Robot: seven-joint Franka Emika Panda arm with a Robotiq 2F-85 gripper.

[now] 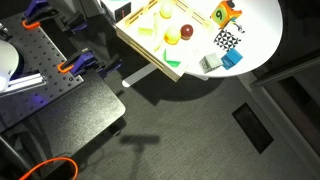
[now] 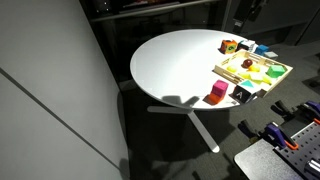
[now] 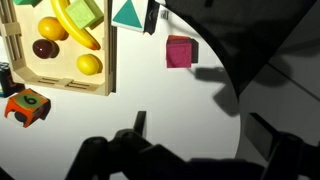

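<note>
In the wrist view my gripper stands open over the white table, its dark fingers wide apart with nothing between them. A pinkish-red block [image 3: 178,52] lies beyond the fingertips, apart from them. Beside it is a white block with a teal triangle [image 3: 130,15]. The wooden tray [image 3: 110,65] at the upper left holds a banana [image 3: 80,28], a green block [image 3: 85,12], two yellow balls and a dark red ball. Seen in exterior view 2, the pink block [image 2: 218,88] is close to an orange-red one [image 2: 212,98] near the table edge.
An orange numbered toy [image 3: 27,105] sits outside the tray. A blue block [image 1: 232,57], a grey block [image 1: 210,62] and a checkered piece [image 1: 227,40] lie near the edge. Much of the white table [image 2: 165,65] is bare. A perforated dark bench [image 1: 85,110] stands nearby.
</note>
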